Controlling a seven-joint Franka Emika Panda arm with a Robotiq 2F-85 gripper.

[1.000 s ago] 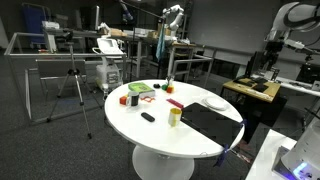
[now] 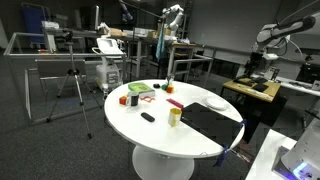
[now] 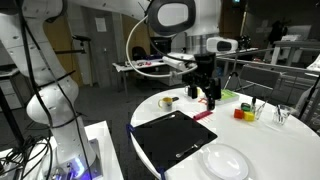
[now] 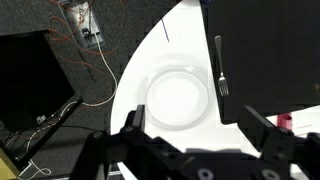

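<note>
My gripper stands open above the table, its dark fingers apart at the bottom of the wrist view and nothing between them. Just past them in that view lies a round white plate (image 4: 177, 97). Right of the plate, a silver fork (image 4: 221, 66) rests on a black mat (image 4: 275, 75). In exterior view 2 the arm fills the upper middle, and the plate (image 3: 226, 161) is at the lower right, beside the mat (image 3: 165, 140). Exterior view 1 has the plate (image 2: 215, 102) near the table's far right edge, with the arm off to the right.
A yellow mug (image 2: 175, 117), a dark object (image 2: 148, 117), a green tray (image 2: 139, 88) and several small coloured items sit elsewhere on the round white table (image 2: 125, 125). Part of the front left tabletop is bare. Cables (image 4: 95, 50) lie on the floor beyond the edge.
In exterior view 1 the arm has moved leftward and looks smaller than a second ago. The objects on the table have not moved.
</note>
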